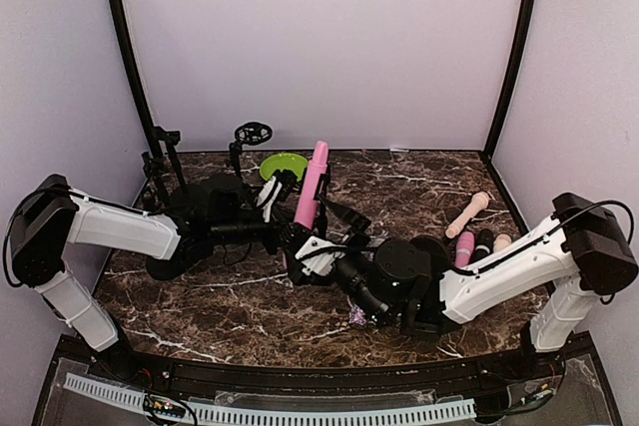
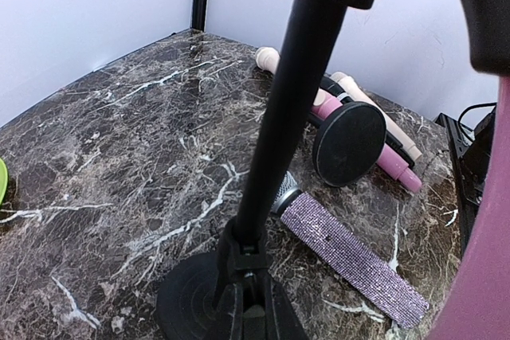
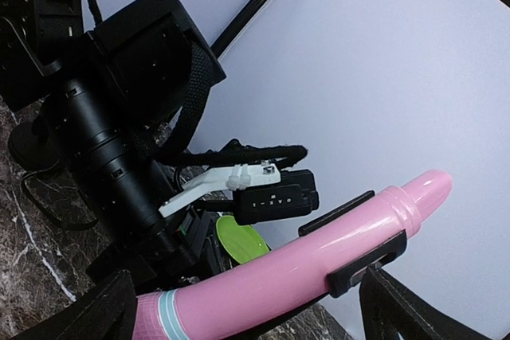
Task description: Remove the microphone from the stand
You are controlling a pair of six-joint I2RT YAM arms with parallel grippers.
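Note:
A pink microphone (image 1: 312,187) sits tilted in the holder of a black stand, its clip around the body in the right wrist view (image 3: 279,276). The stand's pole (image 2: 283,109) rises from a round base (image 2: 187,296). My left gripper (image 1: 280,209) is shut at the stand, though what lies between its fingers is largely hidden; the left wrist view shows the pole close ahead. My right gripper (image 1: 300,251) is open around the lower part of the pink microphone, with its fingers on either side in the right wrist view.
Several microphones (image 1: 466,212) lie at the right, and a glittery one (image 2: 351,256) lies near the stand. A green plate (image 1: 282,163) is at the back. Other black stands crowd the back left; the back middle of the marble table is clear.

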